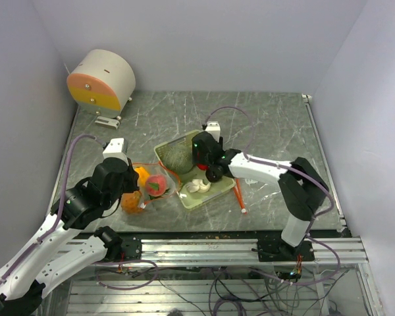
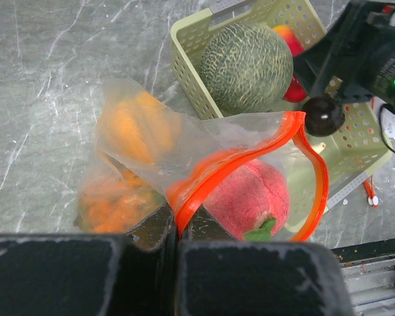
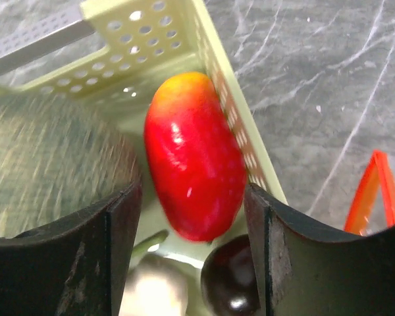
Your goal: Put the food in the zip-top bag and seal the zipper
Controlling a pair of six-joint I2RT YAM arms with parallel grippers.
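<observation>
A clear zip bag with an orange zipper rim [image 2: 210, 171] holds yellow and orange food [image 2: 118, 201] and a pink peach-like fruit [image 2: 253, 197]. Its rim is pinched by my left gripper, which is shut on it; the mouth gapes toward the basket. In the green basket [image 3: 250, 135] lies a red and orange fruit [image 3: 194, 158], next to a netted melon [image 2: 247, 66], a dark round fruit [image 3: 234, 276] and white garlic [image 1: 197, 186]. Over the red fruit, my right gripper stands part open, its fingers [image 3: 263, 230] to either side, the fruit appearing beyond their tips.
An orange slider stick [image 1: 239, 196] lies right of the basket. At the back left stands a white drum-shaped box [image 1: 102, 79]. Grey tabletop [image 1: 276, 125] is free behind and to the right.
</observation>
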